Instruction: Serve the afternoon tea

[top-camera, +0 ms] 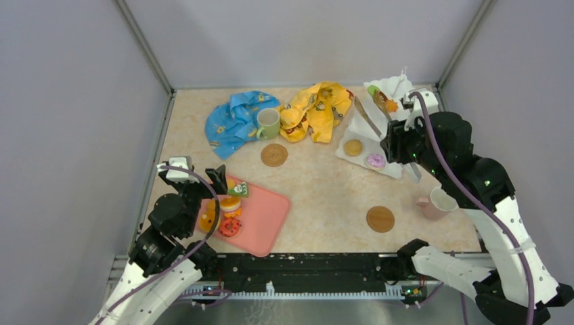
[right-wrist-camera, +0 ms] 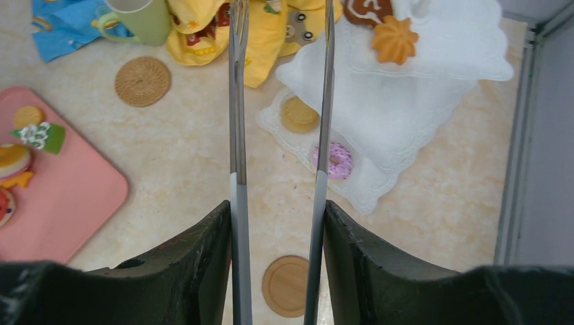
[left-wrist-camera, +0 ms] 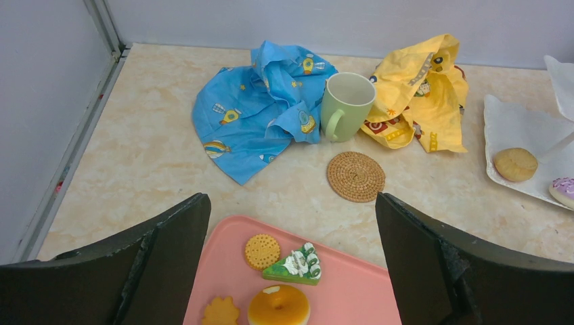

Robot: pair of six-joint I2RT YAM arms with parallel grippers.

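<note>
Metal tongs (right-wrist-camera: 238,149) are held in my right gripper, their two arms spread apart, with nothing between the tips that I can make out. In the top view they reach over the white tiered tray (top-camera: 345,151). On its lower tier lie a round bun (right-wrist-camera: 299,115) and a purple-iced donut (right-wrist-camera: 338,161); higher up are an orange flower-shaped cookie (right-wrist-camera: 394,39) and a chocolate piece (right-wrist-camera: 366,9). My left gripper stands open and empty above the pink tray (top-camera: 271,220), which carries several treats, including a green cake slice (left-wrist-camera: 296,265).
A green mug (top-camera: 268,123) stands between a blue cloth (top-camera: 233,122) and a yellow cloth (top-camera: 318,112). Woven coasters lie at centre-left (top-camera: 274,155) and front right (top-camera: 380,219). Near the right arm is a pink mug (top-camera: 433,205). The middle of the table is clear.
</note>
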